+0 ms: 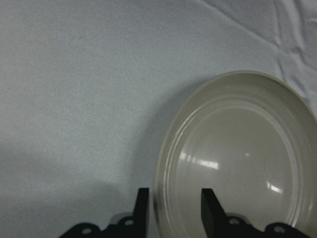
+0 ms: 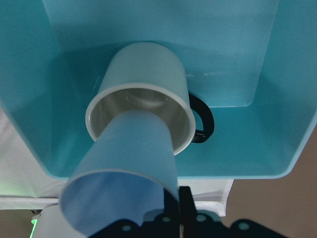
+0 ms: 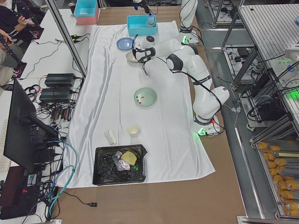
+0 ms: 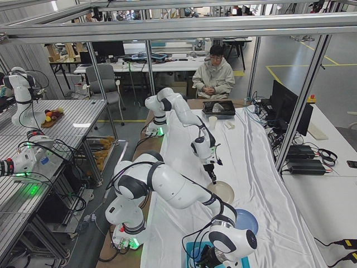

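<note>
In the right wrist view my right gripper is shut on a light blue cup [image 2: 119, 158], held over the mouth of a white mug [image 2: 143, 64] with a black handle, which stands upright in the turquoise bin [image 2: 257, 139]; whether cup and mug touch is unclear. My left gripper stands open over the near edge of a beige plate [image 1: 233, 148], fingertips either side of its rim. A blue plate [image 3: 124, 44] lies beside the beige one.
A green plate [image 3: 150, 98] with small bits on it, a cream cup [image 3: 132, 130], a white item [image 3: 110, 137] and a black tray [image 3: 103, 172] with foil stand along the white cloth. The cloth's right side is clear.
</note>
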